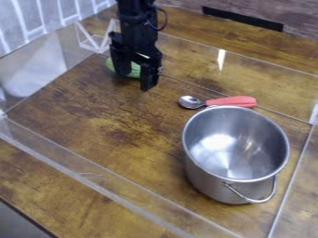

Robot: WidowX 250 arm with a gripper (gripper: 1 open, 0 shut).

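My black gripper (134, 72) is open and lowered over a light green bumpy vegetable (114, 67) at the back left of the wooden work surface, hiding much of it. A spoon with a red handle (230, 100) lies to the right of it, its metal bowl pointing left. A steel pot (233, 149) with a wire handle stands at the front right, empty.
A clear plastic barrier (87, 192) runs around the wooden work surface (99, 130). The middle and left front of the surface are clear. A white railing stands beyond the far left corner.
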